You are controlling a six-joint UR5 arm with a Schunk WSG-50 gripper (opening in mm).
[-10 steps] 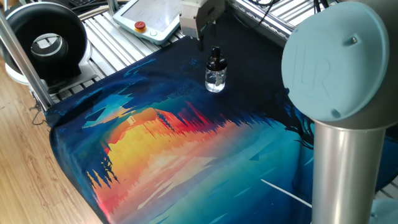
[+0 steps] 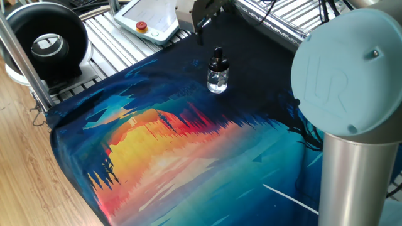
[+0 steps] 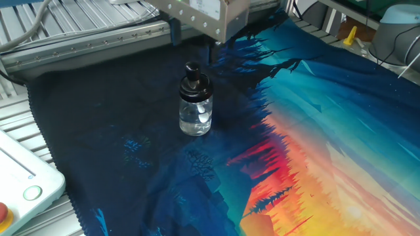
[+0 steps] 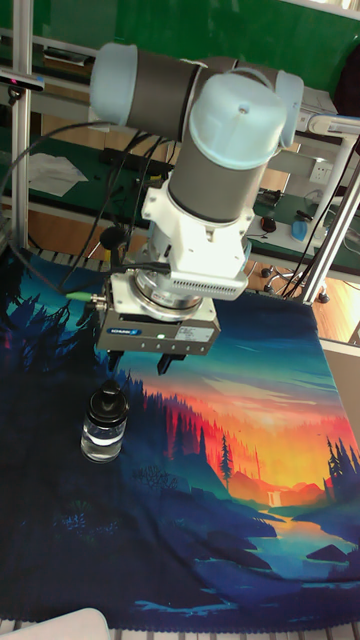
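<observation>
A clear glass bottle (image 3: 195,117) with a black dropper-style cap stands upright on the dark part of the printed cloth (image 3: 85,124). Clear liquid shows in its lower part. In exterior view 2 my gripper (image 3: 193,52) hangs behind and above the bottle, its two fingers spread apart with nothing between them. Exterior view 3 shows the gripper (image 4: 140,361) beyond the bottle (image 4: 104,425), toward the arm's base, and apart from it. Only part of the gripper enters exterior view 1 at the top edge, past the bottle (image 2: 218,72).
A control tablet (image 2: 151,17) with a red stop button lies beside the cloth. A black round object (image 2: 47,44) stands at the table's left side in exterior view 1. Around the bottle the cloth is clear; its brightly coloured part is bare.
In exterior view 1 my gripper has drifted left and slightly upward in the picture, away from the bottle. The large arm joint at right has shifted a little to the right. The bottle has stayed put.
</observation>
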